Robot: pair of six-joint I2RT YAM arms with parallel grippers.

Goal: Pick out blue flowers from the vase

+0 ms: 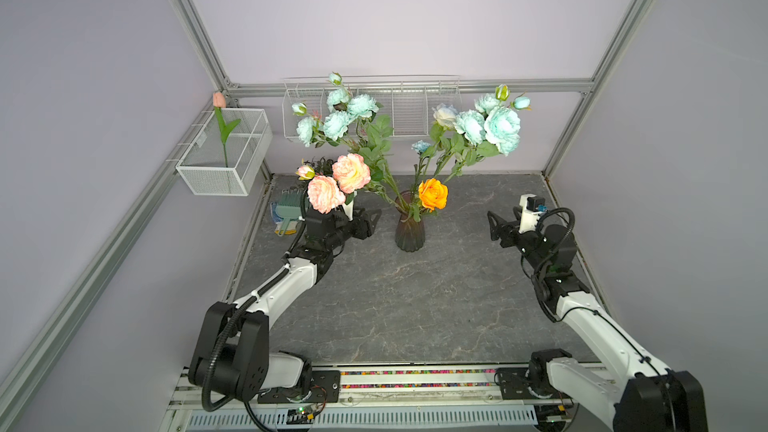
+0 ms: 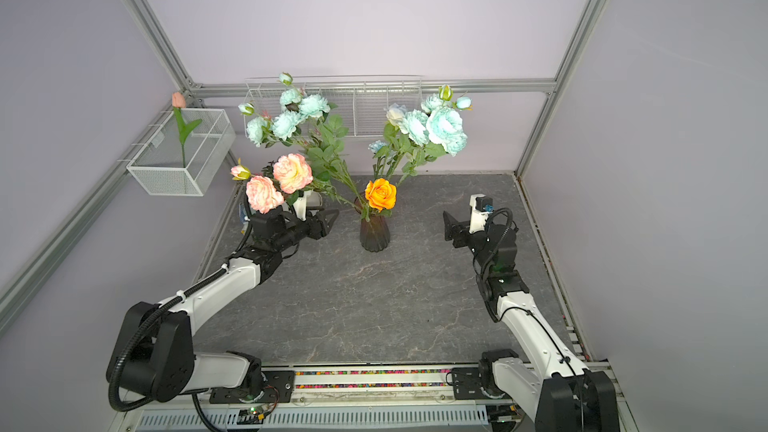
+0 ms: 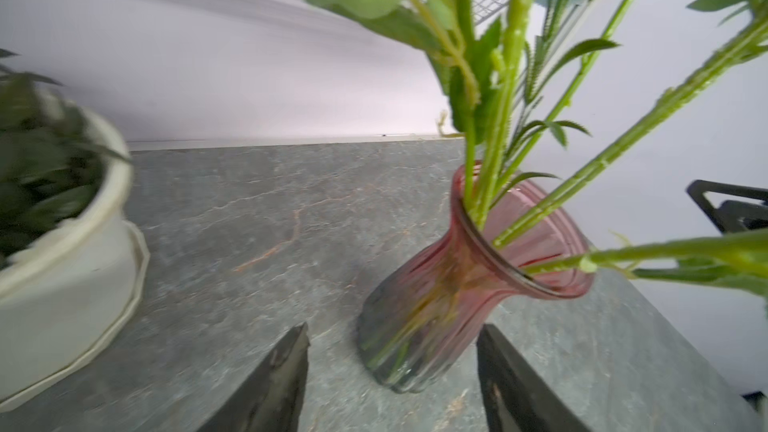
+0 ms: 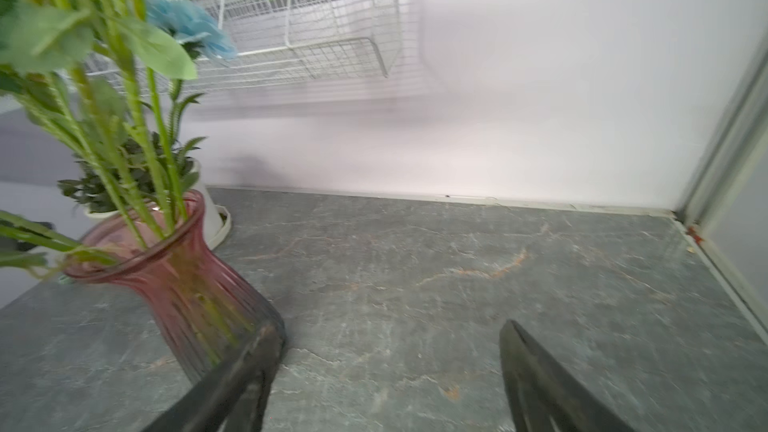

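A dark ribbed glass vase [image 1: 410, 233] stands upright in the middle of the table, reddish at its rim in the wrist views. Pale blue flowers [image 1: 337, 123] fan out of it up to the left, and more blue blooms [image 1: 502, 128] lean up to the right. Pink flowers [image 1: 350, 173] and an orange rose [image 1: 433, 194] share the vase. My left gripper is open, empty, just left of the vase. Apart from the vase on its right side is my right gripper, also open with only tabletop showing between its fingers.
A white pot with a green plant [image 3: 72, 256] is behind and left of my left gripper. White wire baskets hang on the back wall [image 2: 376, 112] and on the left wall [image 1: 232, 184], which has a tulip. The front and right of the table are clear.
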